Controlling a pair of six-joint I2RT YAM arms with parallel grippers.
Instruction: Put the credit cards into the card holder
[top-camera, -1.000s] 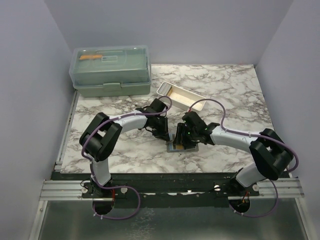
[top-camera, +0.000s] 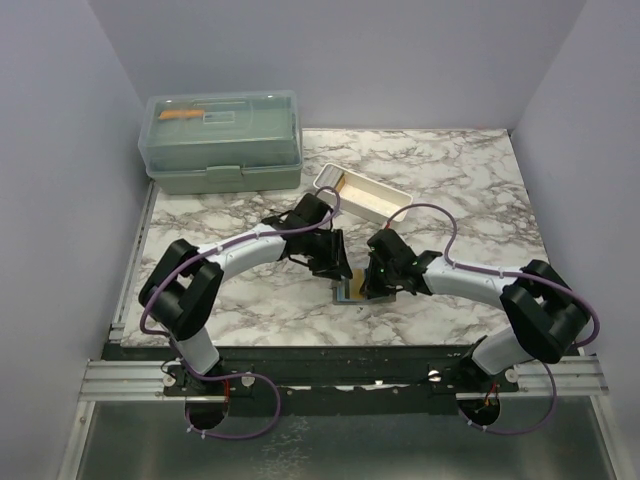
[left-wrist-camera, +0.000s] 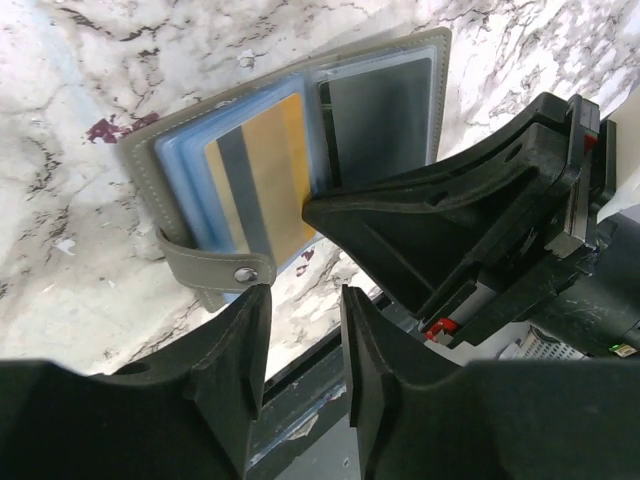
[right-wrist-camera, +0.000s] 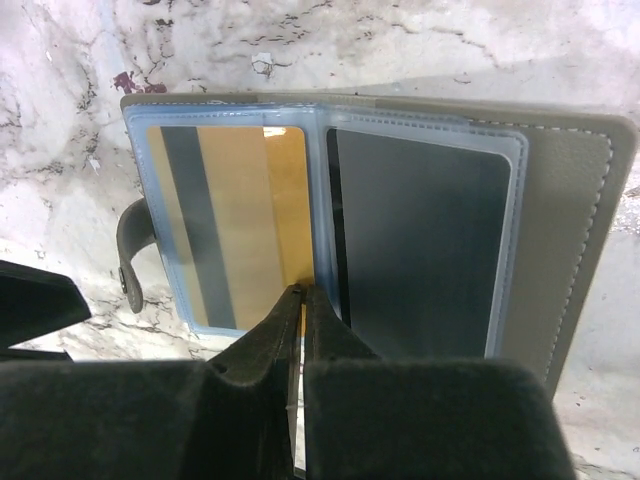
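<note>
The grey card holder (left-wrist-camera: 160, 196) lies spread flat on the marble surface, with clear blue-edged sleeves. A tan card with a dark stripe (right-wrist-camera: 232, 220) sits inside its left sleeve, and a dark grey panel or card (right-wrist-camera: 420, 230) fills the right one. My right gripper is shut, its tips over the tan card's right edge; nothing shows between them. My left gripper stands part open and empty, at the holder's strap side. One finger (left-wrist-camera: 256, 315) is close by the snap strap (left-wrist-camera: 215, 268); whether it touches is unclear.
Behind the holder stands a white open box (top-camera: 375, 197) with something tan at its left end. A green lidded case (top-camera: 222, 145) occupies the back left. Bare marble lies left and right of the holder.
My left gripper has moved slightly right at the holder's side, its fingers now apart. The right gripper's fingers have come together over the holder.
</note>
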